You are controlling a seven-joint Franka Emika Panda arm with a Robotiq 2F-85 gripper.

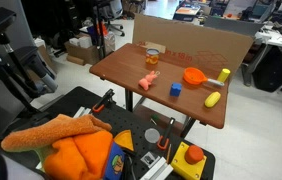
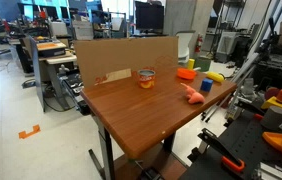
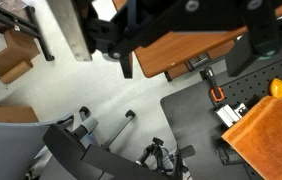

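Observation:
My gripper shows in the wrist view as dark, blurred fingers at the top, standing apart with nothing seen between them. Below it lie a strip of brown tabletop and the floor. On the wooden table [image 1: 121, 67] rest a pink toy [image 1: 149, 80], a blue block [image 1: 176, 89], an orange bowl [image 1: 194, 75], a yellow object [image 1: 212, 99] and an orange-banded jar [image 1: 152, 53]. A yellow-ended item [image 1: 223, 76] lies near the right edge. From the other side, the pink toy [image 2: 193, 95] sits in front of the blue block [image 2: 206, 85]. None of these is near my fingers.
A cardboard panel [image 2: 131, 58] stands along the table's back edge. Orange cloth [image 3: 266, 140] lies on the dark base plate [image 3: 186, 108] beside the table, among several tools. A yellow box with a red knob [image 1: 189, 160] sits nearby. The table's left part is bare.

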